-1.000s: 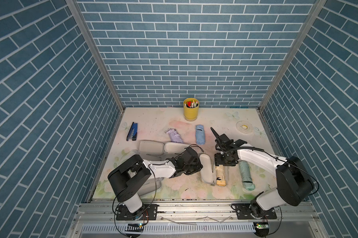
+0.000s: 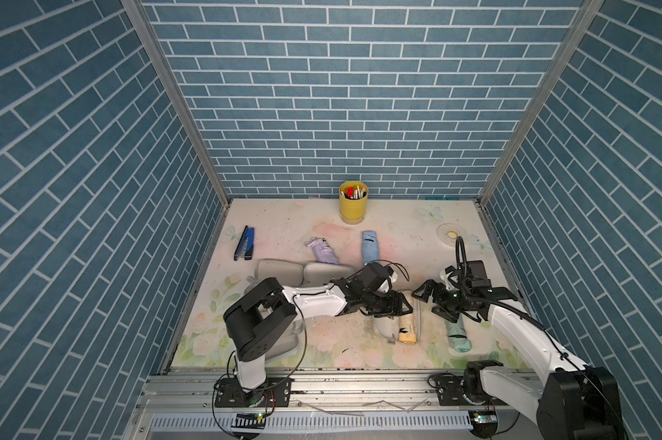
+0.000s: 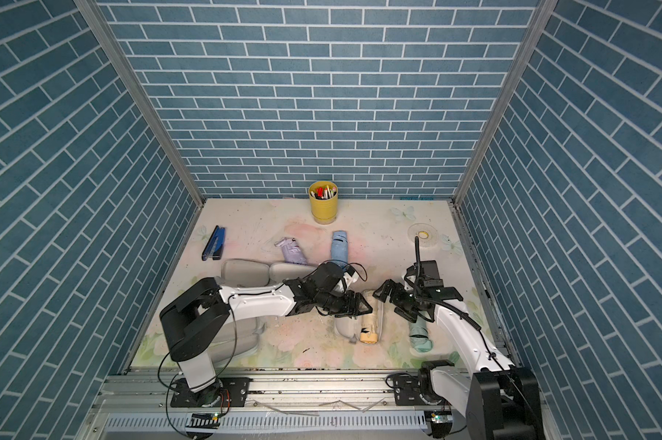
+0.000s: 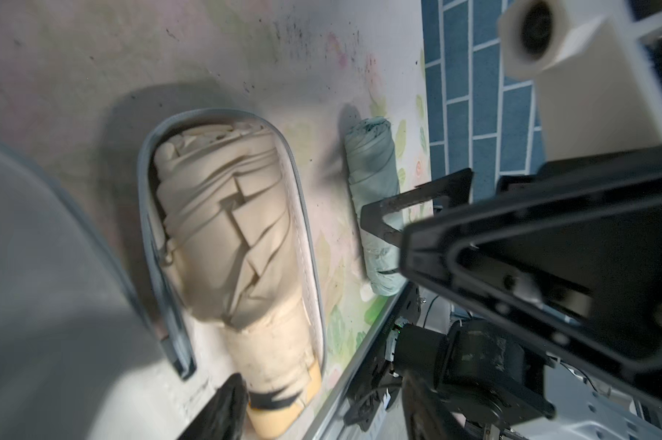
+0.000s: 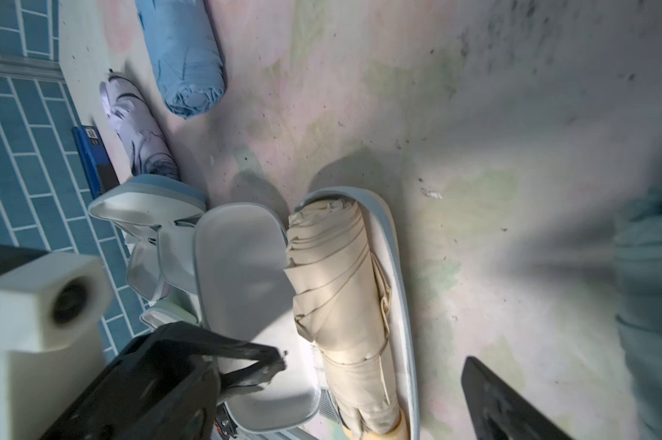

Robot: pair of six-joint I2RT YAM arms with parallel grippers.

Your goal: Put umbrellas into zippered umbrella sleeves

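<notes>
A beige umbrella with a yellow end lies in one half of an open grey-white sleeve. The sleeve's other half, the lid, lies spread open to the left of it. My left gripper is open and close above the umbrella's yellow end in the left wrist view, nothing between its fingers. To the right of the sleeve, my right gripper is also open and empty. A green umbrella lies right of the sleeve, partly under the right arm. Blue and lilac umbrellas lie behind.
More grey sleeves lie at the left, partly hidden by the left arm. A yellow pen cup stands at the back, a blue stapler at the far left and a tape roll at the back right. The back right table is mostly clear.
My right gripper has moved off the beige umbrella to the right. My left gripper has moved right, over the sleeve.
</notes>
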